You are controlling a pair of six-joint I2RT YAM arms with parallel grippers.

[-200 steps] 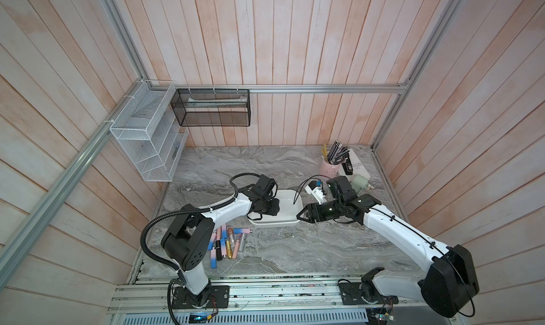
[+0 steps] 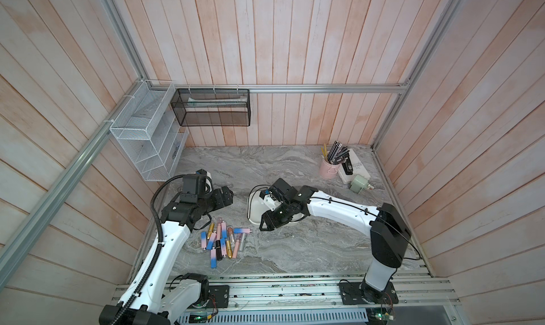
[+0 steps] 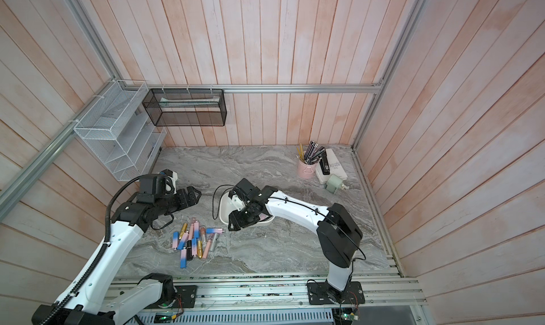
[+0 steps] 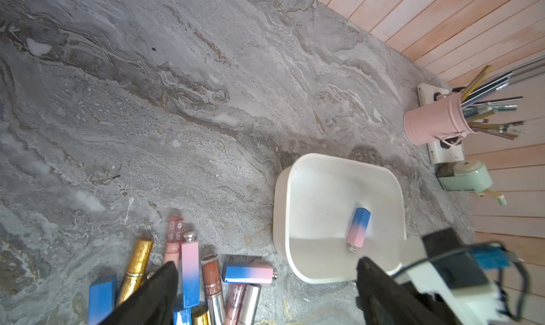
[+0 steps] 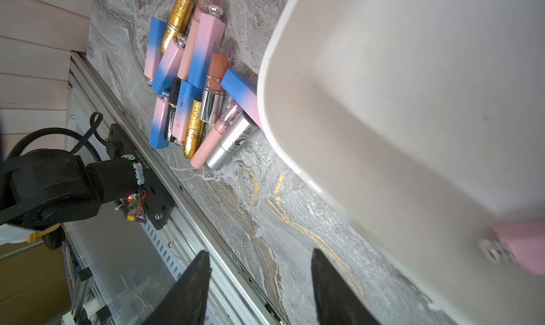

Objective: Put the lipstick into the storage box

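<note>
A white storage box (image 4: 318, 194) sits mid-table, holding one blue-and-pink lipstick (image 4: 357, 227). More lipsticks, blue-pink, pink, gold and silver, lie in a cluster (image 2: 224, 239) on the table left of the box. My left gripper (image 2: 218, 197) is raised above the back of that cluster, open, with nothing between its fingers. My right gripper hangs over the box's near left edge, its fingers apart and empty, close to the cluster.
A pink pen cup (image 3: 306, 168), a white block and a green object (image 3: 335, 184) stand at the back right. Wire baskets (image 2: 210, 112) hang on the back and left walls. The back middle of the table is clear.
My left gripper has pulled back from over the box to the left. My right gripper has moved left across the box toward the lipstick cluster.
</note>
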